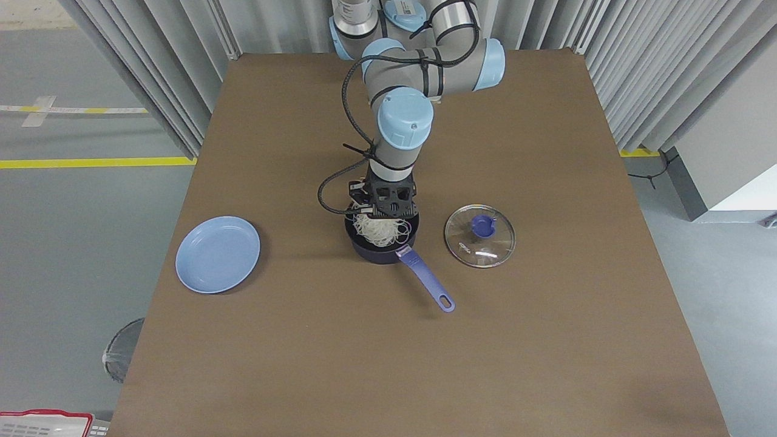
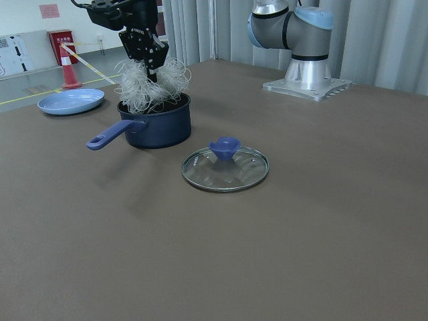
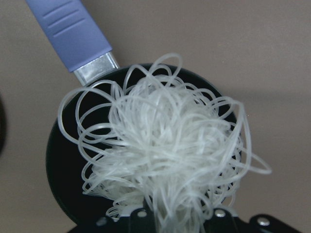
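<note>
My gripper is shut on a tangled bundle of white noodle-like strands, held just over and partly inside the dark saucepan. In the front view the arm hides part of the pan and the bundle. In the wrist view loops spill over the pan's rim, and the fingertips are buried in the strands. The blue-handled glass lid lies right of the pan. The empty light-blue plate lies to the left.
The pan's handle sticks out toward the front of the brown table, whose front half and right side are clear. The robot base stands at the back.
</note>
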